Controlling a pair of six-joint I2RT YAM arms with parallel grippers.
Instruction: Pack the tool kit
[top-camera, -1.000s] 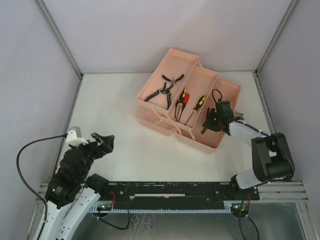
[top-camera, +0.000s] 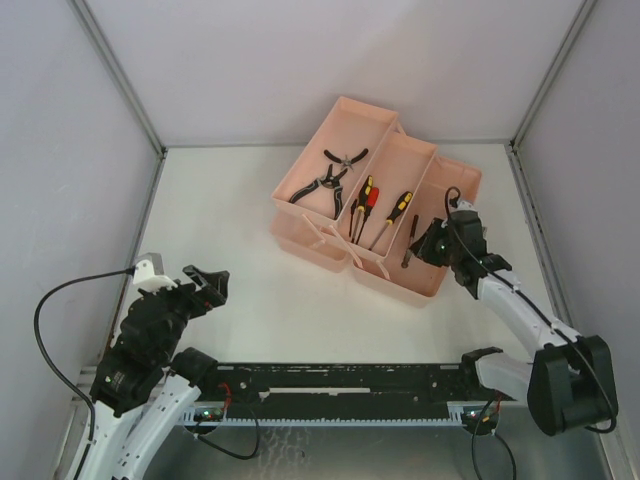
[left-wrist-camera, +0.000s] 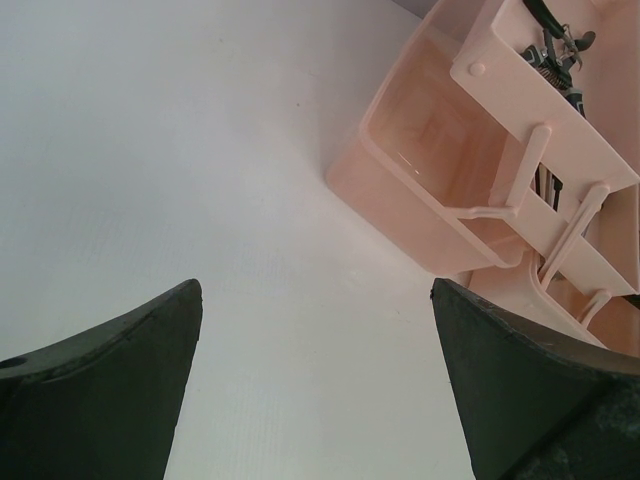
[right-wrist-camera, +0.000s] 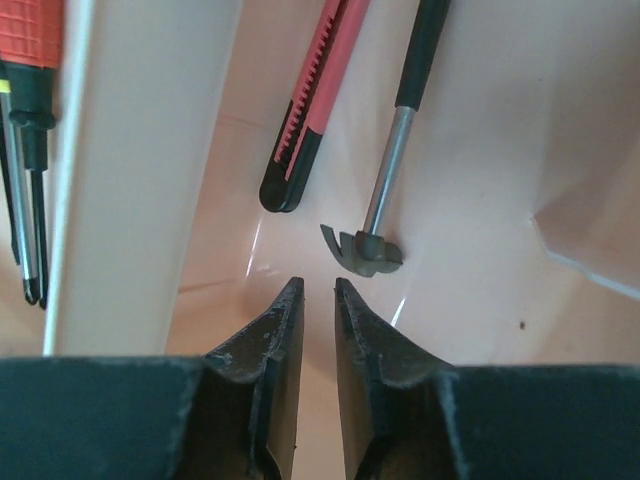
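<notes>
The peach tool box (top-camera: 327, 258) stands opened out at the back right of the table. My right gripper (top-camera: 425, 250) is over its right compartment. In the right wrist view the right gripper has a narrow gap between its fingertips, with nothing in it. Beyond them on the compartment floor lie a small hammer (right-wrist-camera: 390, 165), head towards me, and a red and black cutter (right-wrist-camera: 312, 110) to its left. My left gripper (top-camera: 208, 285) is far off to the left, open and empty. One long dark tool (top-camera: 410, 240) shows beside the right gripper from above.
In the left tray lie two pairs of pliers (top-camera: 346, 158). The middle tray holds a yellow-black screwdriver (top-camera: 388, 220), a red-handled one (top-camera: 367, 208) and more. A partition wall (right-wrist-camera: 150, 180) rises left of the right gripper. The table's left half (left-wrist-camera: 250, 230) is clear.
My right gripper moved slightly right from over the long tool. The left arm and the box stay as they were.
</notes>
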